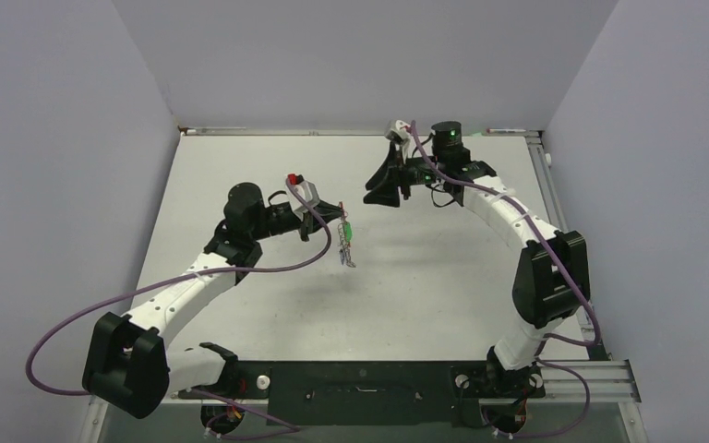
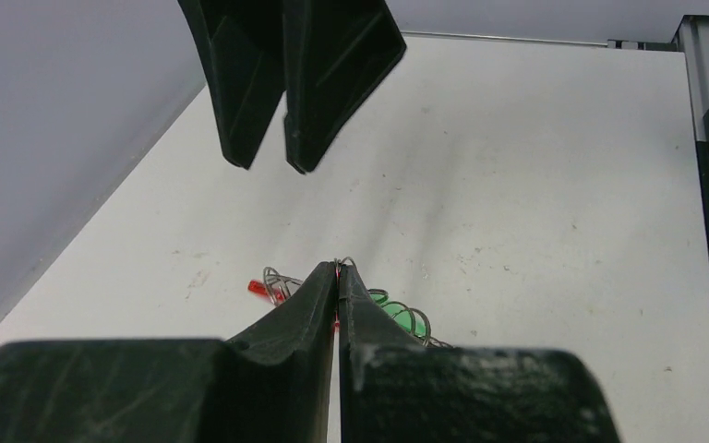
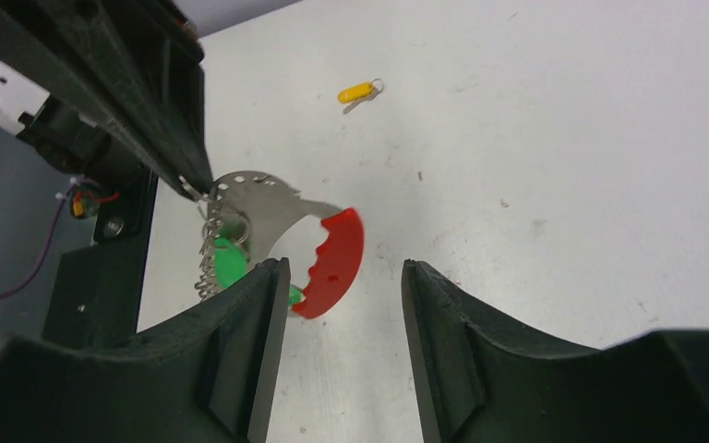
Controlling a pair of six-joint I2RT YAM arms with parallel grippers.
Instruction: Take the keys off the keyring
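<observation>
My left gripper [image 1: 338,210] is shut at the top of the keyring bunch [image 1: 345,238], which hangs from its fingertips with several rings, a green piece and a red piece. In the right wrist view the bunch shows a grey plate with a red serrated part [image 3: 337,258] and green pieces [image 3: 231,263], below the left fingertips. My right gripper [image 1: 385,185] is raised to the right and behind, apart from the bunch; its fingers stand open with nothing between them, and appear above in the left wrist view.
A small yellow-tagged key [image 3: 357,91] lies on the white table [image 3: 554,138]. Walls edge the table at left, back and right; much of the surface is clear.
</observation>
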